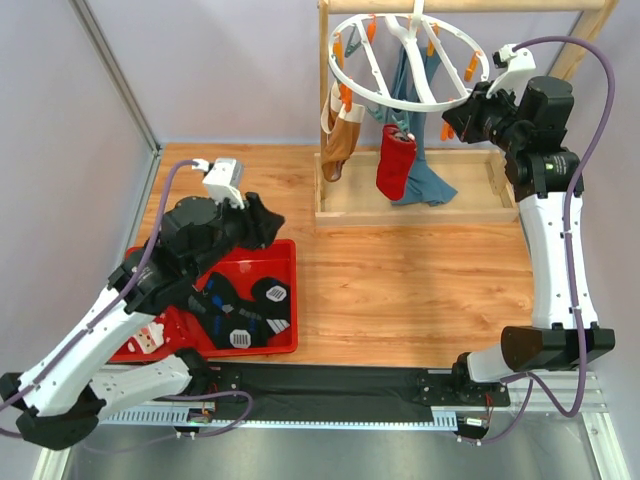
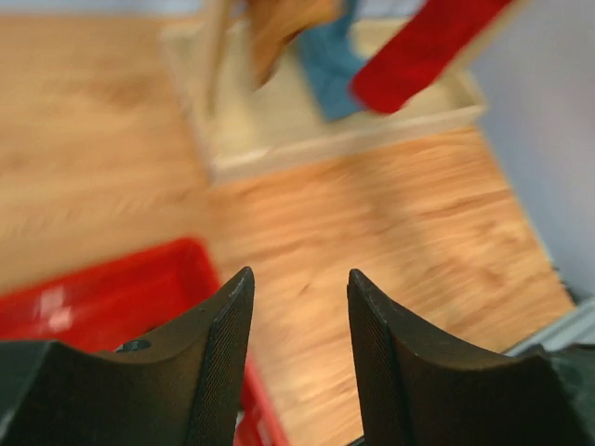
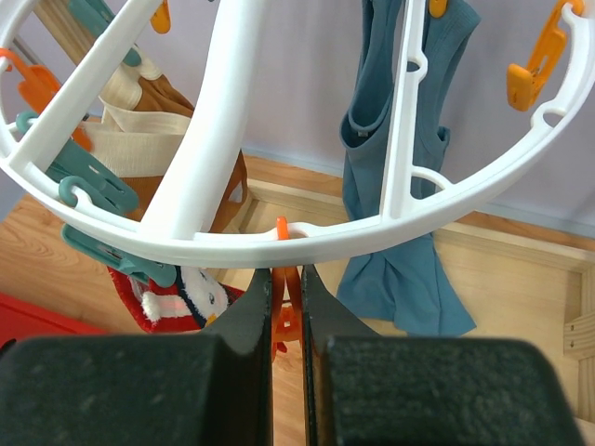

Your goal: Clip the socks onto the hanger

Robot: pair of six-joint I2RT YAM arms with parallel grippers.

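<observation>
A white round hanger with orange and teal clips carries a red sock, a brown-and-cream sock and long teal socks. My right gripper is shut on an orange clip at the hanger's rim. My left gripper stands open and empty above the red bin, which holds dark socks with pale patches and a red-and-white item.
A wooden frame with a shallow tray stands at the back under the hanger. The middle and front right of the table are bare.
</observation>
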